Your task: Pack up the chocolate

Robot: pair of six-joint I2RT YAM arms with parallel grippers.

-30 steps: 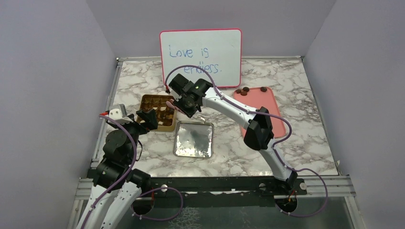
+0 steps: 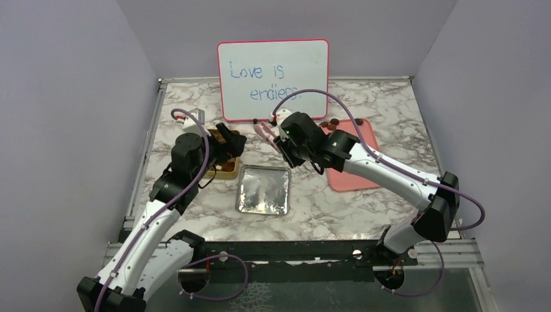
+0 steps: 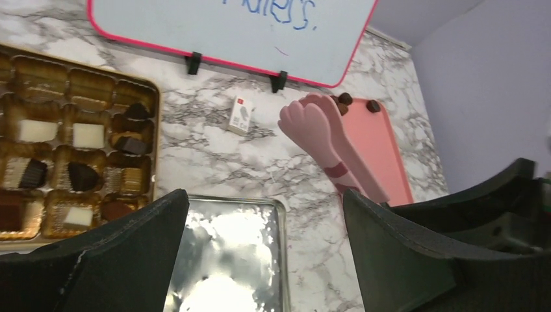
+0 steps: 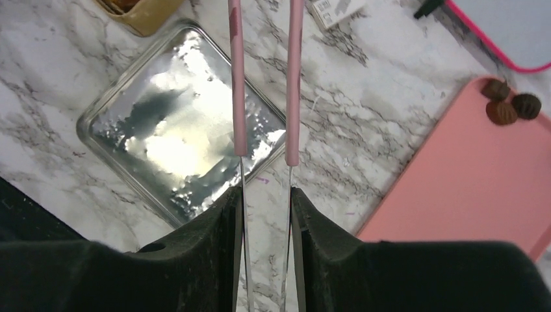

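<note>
The gold chocolate box (image 3: 153, 162) sits at left, dark and white chocolates in its compartments. My left gripper stands open above its right side and the metal tray, nothing between its fingers. My right gripper carries pink tong-like tips (image 4: 294, 104) shaped like hands, part open and empty, over the metal tray's far edge. A pink tray (image 4: 455, 188) at right holds several dark chocolates (image 4: 502, 112) near its back.
The metal tray (image 2: 263, 190) lies empty in the front middle. A small white box (image 3: 240, 116) lies on the marble before the whiteboard (image 2: 273, 58). The front right of the table is clear.
My right arm has moved right, away from the gold box. My left gripper has risen and moved forward and right over the box.
</note>
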